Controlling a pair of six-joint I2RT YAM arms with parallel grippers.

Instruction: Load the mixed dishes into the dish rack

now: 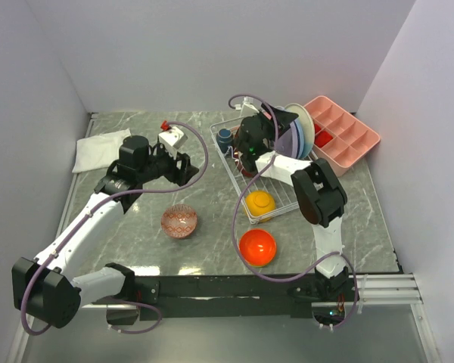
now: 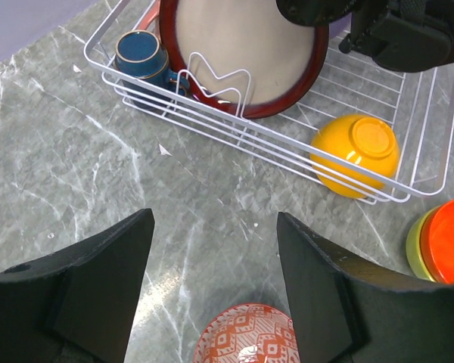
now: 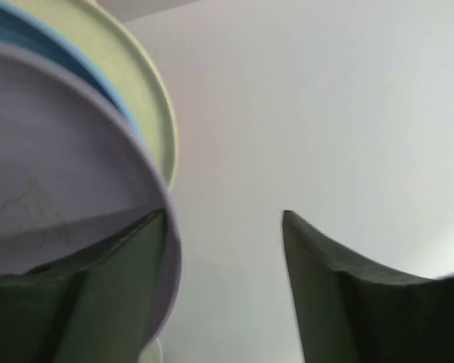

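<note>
The wire rack holds a blue mug, a brown-rimmed cream plate, a yellow bowl and upright purple, blue and cream plates. My right gripper is over these plates, part open, one finger at the purple plate's rim; whether it grips is not visible. My left gripper stands open and empty left of the rack. A patterned bowl and a red bowl, stacked on a green one, sit on the counter.
A pink compartment tray is beside the rack at back right. A white cloth lies at back left. The front-left counter is clear except for the patterned bowl.
</note>
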